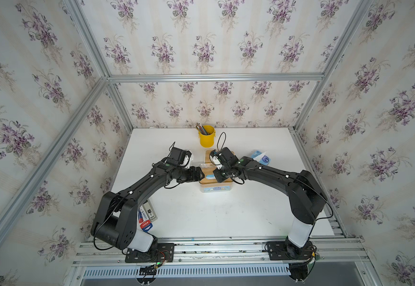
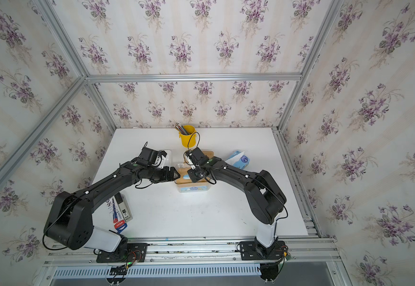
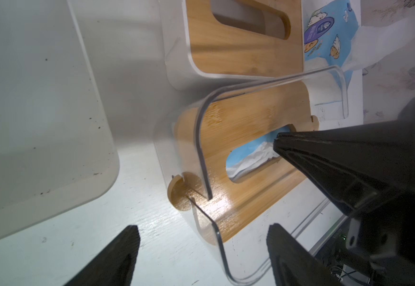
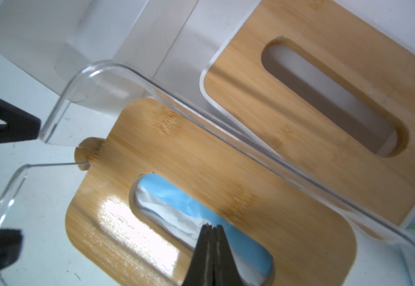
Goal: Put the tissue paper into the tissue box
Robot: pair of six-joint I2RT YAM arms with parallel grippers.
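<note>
A clear-walled tissue box (image 4: 121,109) with a bamboo lid stands at mid-table. Through the lid's slot, white tissue paper (image 4: 169,214) shows beside its blue wrapper (image 4: 183,202). My right gripper is shut over the slot with its fingertips together. No tissue shows pinched between them; the paper lies outside the fingers, in the slot. My left gripper is open at the box's left end, its two fingers spread apart and nothing gripped. The part of the slot behind the right fingers is hidden.
Close behind stands a second bamboo-lidded box (image 3: 245,43) with an empty-looking slot. A white bin (image 3: 40,119) is to the left, a blue tissue pack (image 1: 260,157) to the right and a yellow bucket (image 1: 207,138) at the back. The front table is clear except for a few things at the left.
</note>
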